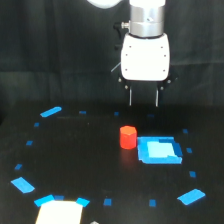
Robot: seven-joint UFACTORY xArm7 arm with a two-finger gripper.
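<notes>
My gripper [143, 97] hangs above the table in the upper part of the camera view, its two thin fingers apart and nothing between them. Below and slightly left of it, a red block [128, 137] with a six-sided outline stands on the dark table. Just right of the block is a small blue tray [143, 160] with a pale, whitish area inside. The gripper touches neither of them.
Blue tape strips [22, 185] and small blue squares mark the black table. A pale object [60, 212] is cut off by the bottom edge. Left of the block the table is clear.
</notes>
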